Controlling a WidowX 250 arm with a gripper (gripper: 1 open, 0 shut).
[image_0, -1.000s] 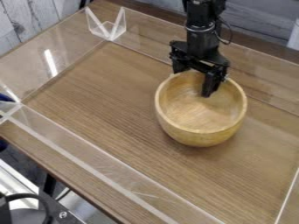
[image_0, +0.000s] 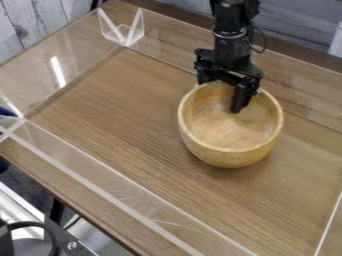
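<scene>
A large light wooden bowl (image_0: 230, 140) stands on the wooden table at the right of centre. My black gripper (image_0: 230, 84) reaches down from the top of the camera view to the bowl's back rim, with its lower parts over or inside the bowl. Its fingertips are dark and small, and I cannot make out whether anything is between them.
A clear plastic object (image_0: 120, 25) sits at the back left. Dark cables (image_0: 27, 240) lie at the lower left corner. The left and front of the table (image_0: 120, 130) are largely bare.
The gripper has shifted very slightly over the bowl's back rim. The bowl stays in about the same place.
</scene>
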